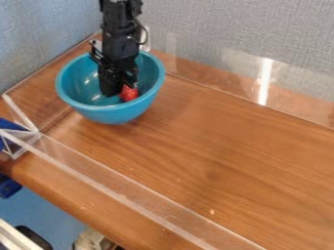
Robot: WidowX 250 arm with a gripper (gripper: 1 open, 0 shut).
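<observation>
A light blue bowl point(111, 109) stands at the back left of the wooden surface. My black gripper point(119, 86) reaches down into it from above, its lower end inside the bowl. A small red object point(131, 94) lies in the bowl right beside the gripper's tip, partly hidden by it. The fingertips are dark and small, so whether they touch or hold the red object does not show.
A clear plastic strip point(144, 205) runs along the left edge, with white crossed pieces point(19, 138) and a dark blue item point(7, 137) beside it. Grey walls stand behind. The middle and right of the wood are clear.
</observation>
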